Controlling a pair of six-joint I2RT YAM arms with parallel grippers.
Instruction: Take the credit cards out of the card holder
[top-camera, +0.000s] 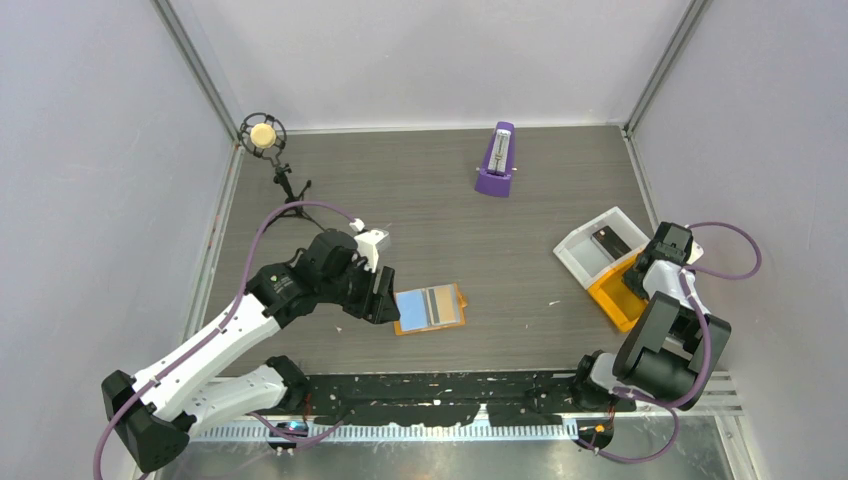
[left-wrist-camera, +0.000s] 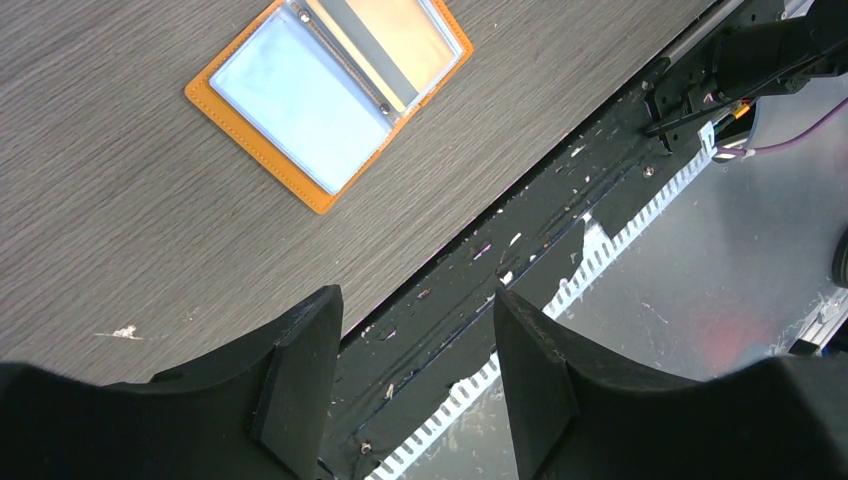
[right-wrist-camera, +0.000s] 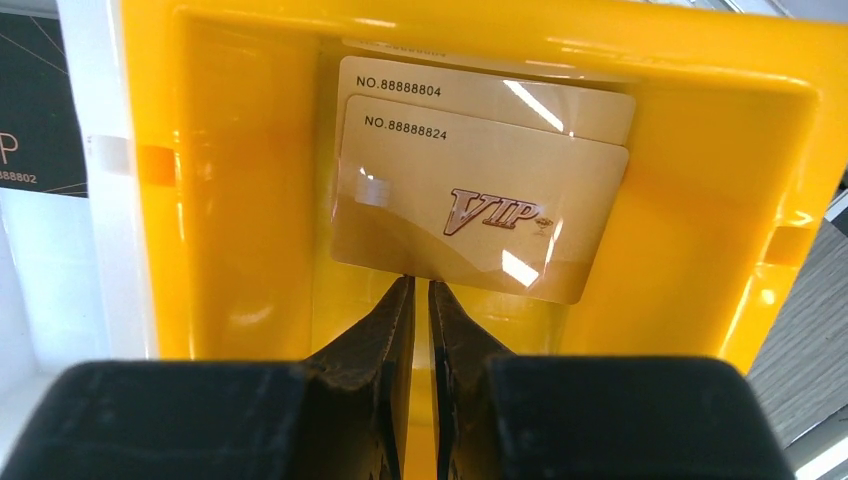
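Note:
The orange card holder (top-camera: 457, 320) lies open on the table, light blue and tan cards inside, below and right of my left gripper, which is open and empty. On the right, a yellow tray (right-wrist-camera: 240, 200) holds stacked gold VIP cards (right-wrist-camera: 480, 200). My right gripper is inside that tray, part open, its fingertips narrowly apart at the lower edge of the top card; whether a card edge is between them I cannot tell.
A white tray (top-camera: 575, 250) with dark cards adjoins the yellow one. A purple metronome (top-camera: 495, 180) stands at the back, a black stand (top-camera: 285, 185) at the back left. The table's middle is clear.

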